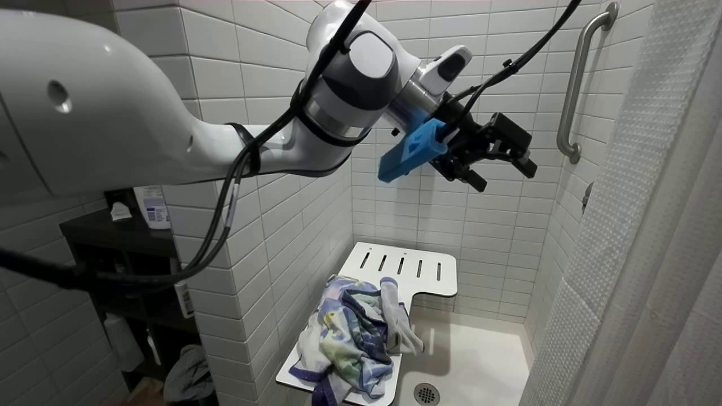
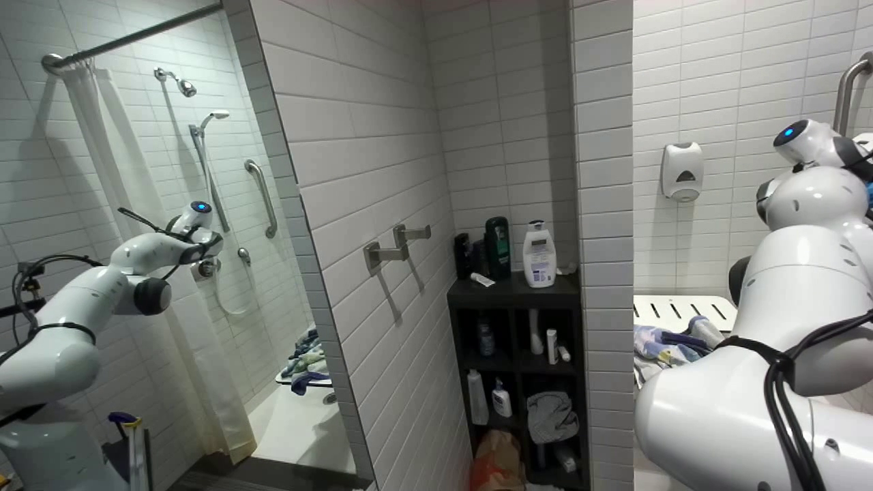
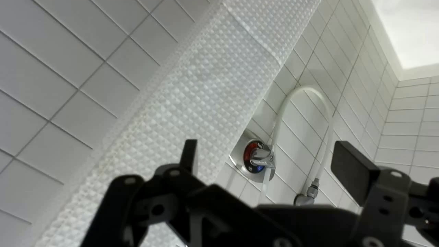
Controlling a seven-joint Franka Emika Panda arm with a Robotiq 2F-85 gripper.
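Observation:
High in the shower stall, above the bench and well clear of it, my gripper (image 1: 501, 177) is open, its fingers spread with nothing between them. In the wrist view the two black fingers (image 3: 349, 171) stand wide apart. Beyond them on the tiled wall are a round shower valve (image 3: 256, 158) with a red and blue dial, and a pale looped hose (image 3: 329, 119). The white textured shower curtain (image 3: 197, 103) runs diagonally behind the left finger. A crumpled multicoloured cloth (image 1: 352, 331) lies on the white slotted bench (image 1: 433, 267), away from the gripper.
A steel grab bar (image 1: 572, 101) is fixed on the right wall. Black cables hang along my arm. Bottles stand on a dark shelf (image 2: 515, 299) outside the stall. The shower floor (image 1: 474, 352) around the drain is clear.

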